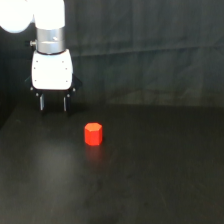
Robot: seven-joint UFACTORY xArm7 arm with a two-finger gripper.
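A small red block (94, 134) rests on the dark tabletop, a little left of the view's middle. My gripper (53, 104) hangs from the white arm at the upper left, behind and to the left of the block. Its two fingers point down and stand apart, with nothing visible between them. A clear gap separates the gripper from the block.
The dark table (150, 170) is bare to the right of the block and in front of it. A dark curtain (145, 50) closes off the back.
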